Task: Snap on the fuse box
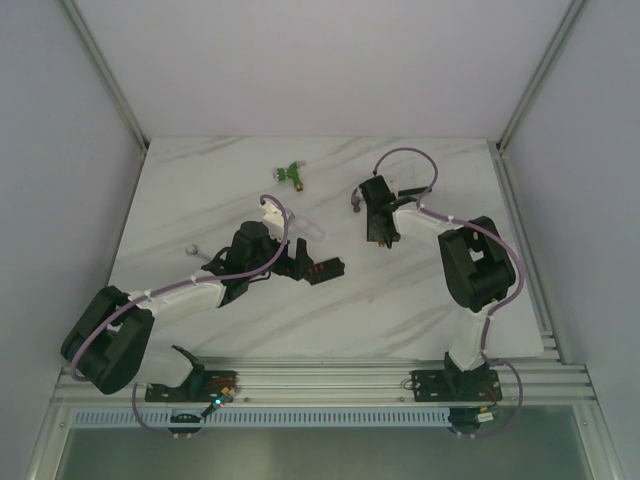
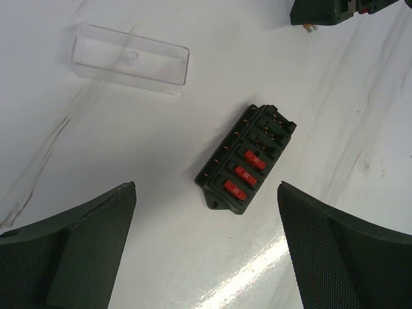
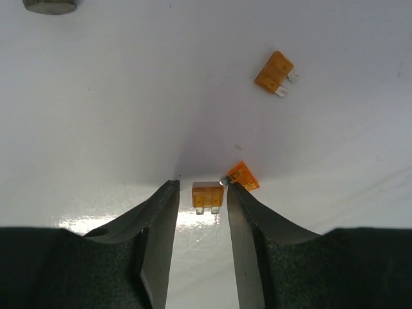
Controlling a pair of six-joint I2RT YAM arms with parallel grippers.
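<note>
In the left wrist view a black fuse box (image 2: 246,159) holds several red fuses; my left gripper stands open to the left of it, nothing between its fingers. In the right wrist view an orange fuse (image 3: 207,197) lies at the fingertips of my right gripper, which is part open around it; whether it grips is unclear. A second orange fuse (image 3: 241,174) lies just beside, and a third (image 3: 274,72) farther up.
A clear plastic tray (image 2: 130,58) lies left of the fuse box. A green hammer (image 1: 291,174) and another hammer (image 1: 356,200) lie farther back. The front table is clear.
</note>
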